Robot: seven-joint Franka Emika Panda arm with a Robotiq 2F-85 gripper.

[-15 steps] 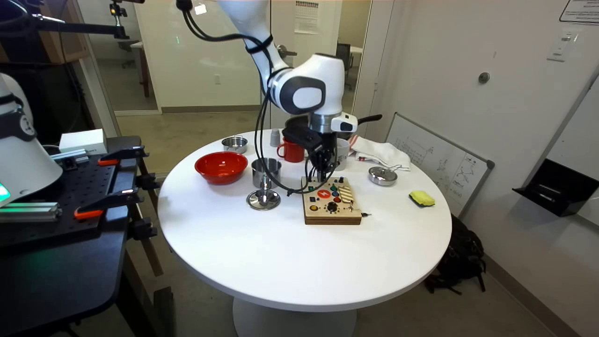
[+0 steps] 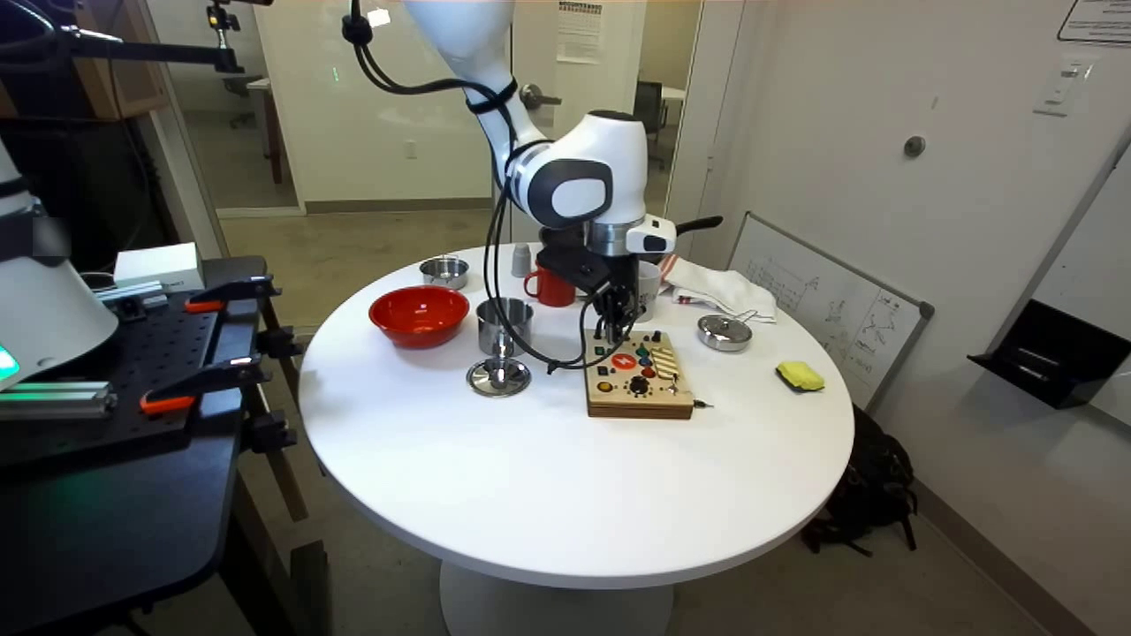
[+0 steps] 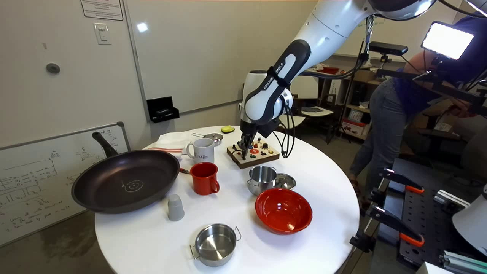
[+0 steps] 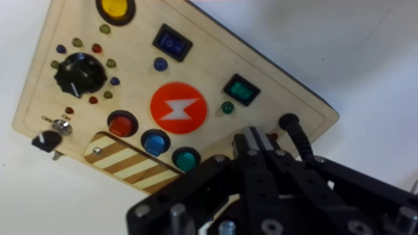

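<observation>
A wooden switch board [image 2: 641, 406] with knobs, buttons and rocker switches lies flat on the white round table. My gripper points down over one end of it, its fingers close together, low at the board's surface. In the wrist view the fingertips are beside a small red light [image 4: 274, 136] and a black plug with a cable [image 4: 290, 121]. The green rocker switch [image 4: 241, 90] is a little way off. Whatever may be between the fingers is hidden from view. A small black knob [image 4: 47, 141] sticks out at the board's opposite side.
Near the board are a steel pot [image 3: 261, 178], a lid [image 3: 286, 181], a red bowl [image 3: 284, 211], a red mug [image 3: 204, 178] and a white mug [image 3: 203, 150]. A large pan [image 3: 128, 180] sits farther off. The table's front [image 2: 551, 498] is clear.
The board has shifted slightly right and away from the front in exterior view 1. My gripper and wrist sit a little lower, close to its surface.
</observation>
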